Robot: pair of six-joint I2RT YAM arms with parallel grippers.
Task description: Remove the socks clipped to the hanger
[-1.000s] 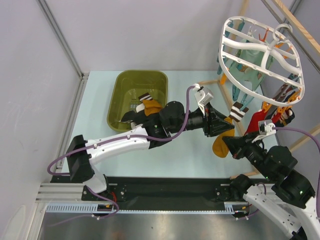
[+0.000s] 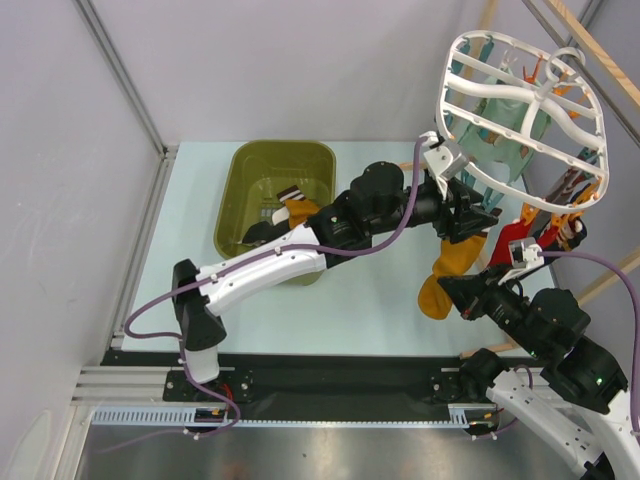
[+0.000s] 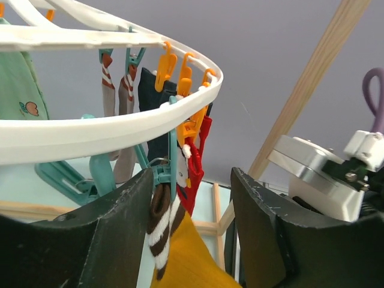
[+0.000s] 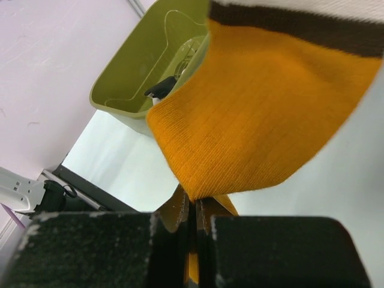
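An orange sock with a brown-and-white striped cuff point(image 3: 161, 231) hangs by that cuff from a teal clip point(image 3: 162, 174) on the white hanger point(image 2: 520, 91). My right gripper is shut on the lower part of this orange sock point(image 4: 264, 114), which stretches up from its fingers. Close under the hanger rim, my left gripper is open, its fingers on either side of the clip and cuff without closing on them. In the top view the left gripper point(image 2: 478, 215) covers the cuff.
Other socks, among them a red one point(image 3: 193, 174), hang from orange clips point(image 3: 166, 67) close by. An olive bin point(image 2: 235, 195) holding several socks stands on the white table point(image 2: 370, 310). A wooden pole point(image 3: 300, 90) rises beside the hanger.
My left gripper has moved right and up, from beside the orange sock to its cuff and clip. The right gripper has shifted slightly left and to the front and keeps the sock.
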